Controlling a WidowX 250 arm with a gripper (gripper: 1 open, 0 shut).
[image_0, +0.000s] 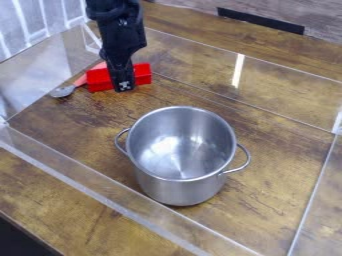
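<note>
My dark gripper reaches down from the top, its tip low in front of a red block on the wooden table at the upper left; it looks shut, with nothing clearly visible between its fingers. A small silver utensil, apparently a spoon, lies left of the block, partly along it. A steel pot with two side handles stands upright in the centre foreground.
Clear low walls or strips border the work area on the wooden table. The right side and the middle behind the pot are free of objects.
</note>
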